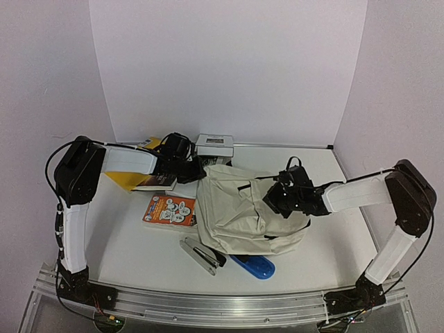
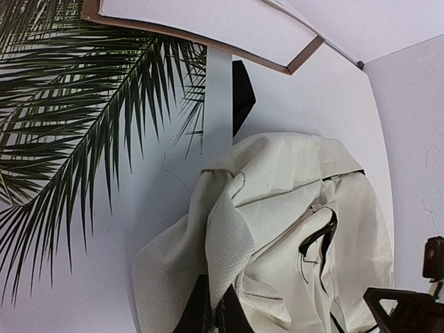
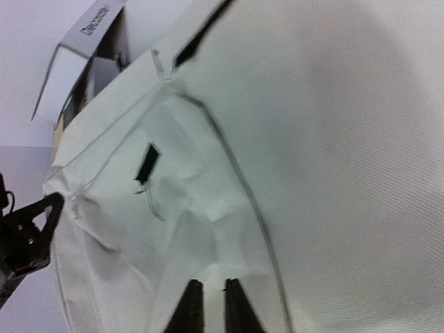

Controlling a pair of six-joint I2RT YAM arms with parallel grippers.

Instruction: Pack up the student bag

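Observation:
A cream cloth bag [image 1: 236,215] lies on the table with zips and black straps. My left gripper is shut on a fold at the bag's upper left edge, as the left wrist view shows. My right gripper hangs over the bag's right part, part open with a small gap between its fingertips and nothing clearly held; the right wrist view is blurred.
An orange book [image 1: 171,211], a stapler [image 1: 200,255] and a blue case [image 1: 257,267] lie left of and below the bag. Books, a yellow folder [image 1: 123,179] and a white box [image 1: 214,144] are at the back left. The table's right side is clear.

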